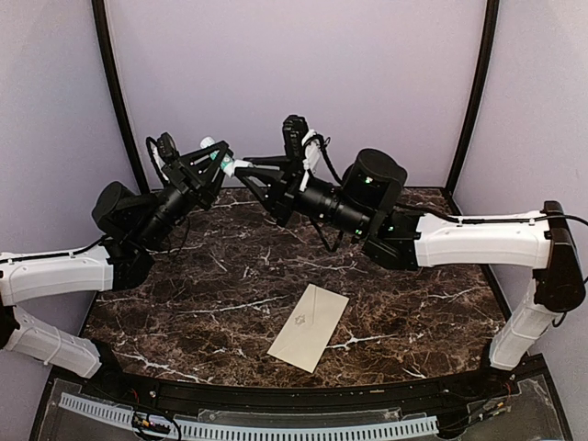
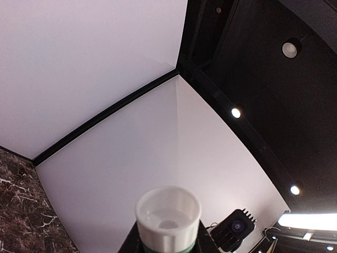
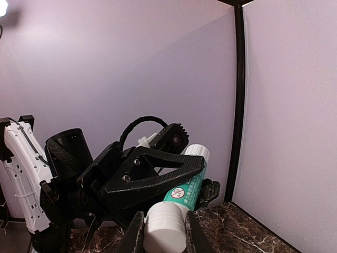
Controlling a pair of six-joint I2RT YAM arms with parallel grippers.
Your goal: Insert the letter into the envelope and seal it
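Observation:
A green glue stick [image 1: 227, 163] with white ends is held up high at the left, my left gripper [image 1: 220, 158] shut around its tube. Its green label [image 3: 185, 194] shows in the right wrist view, while one hollow white end [image 2: 168, 208] fills the bottom of the left wrist view. My right gripper is shut on a white cap [image 3: 165, 224], which overlaps the tube's near end. Whether the cap touches the tube or sits on it, I cannot tell. On the table lies a cream envelope [image 1: 308, 331], flat and tilted, with a small printed mark. No separate letter is visible.
The dark marbled tabletop [image 1: 220, 312] is bare around the envelope. Pale walls [image 1: 294, 73] close off the back and sides. Both arms meet in the air above the table's far left part, their grippers very near each other.

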